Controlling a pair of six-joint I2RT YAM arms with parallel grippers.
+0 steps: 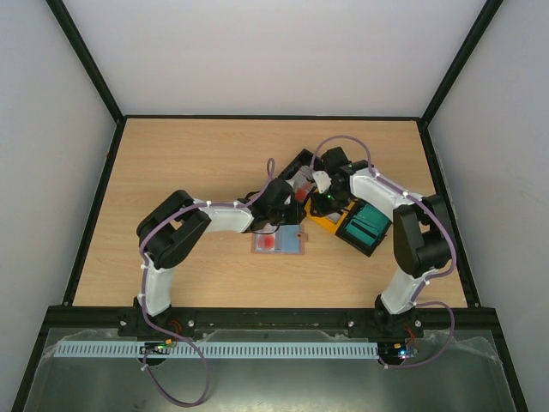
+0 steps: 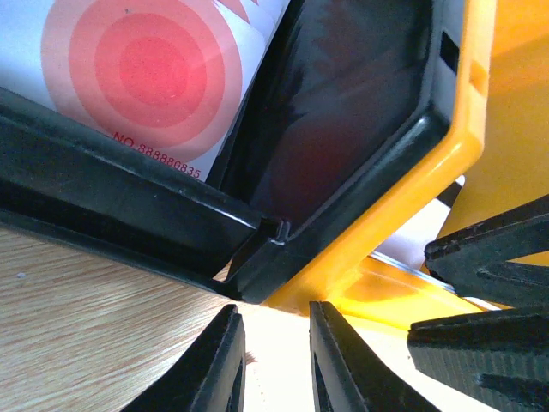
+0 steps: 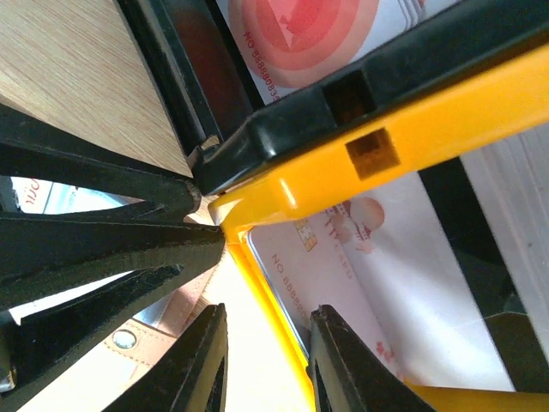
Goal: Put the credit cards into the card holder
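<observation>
The card holder (image 1: 290, 240), a brown wallet with clear pockets, lies flat on the table with a red-circled card in its left side. Beyond it, a yellow tray (image 3: 287, 184) holds white cards (image 3: 322, 266); one stands leaning at the tray's near wall. My right gripper is part open at that card's edge, one fingertip touching or very near it. My left gripper is at the corner between the yellow and black trays. Its fingertips show apart with only glare between them, so its grip cannot be made out.
A black tray (image 2: 111, 193) with red-circled cards (image 2: 154, 69) adjoins the yellow one. On the other side is a black tray with green items (image 1: 367, 225). Both grippers work close together; the table's left side is clear.
</observation>
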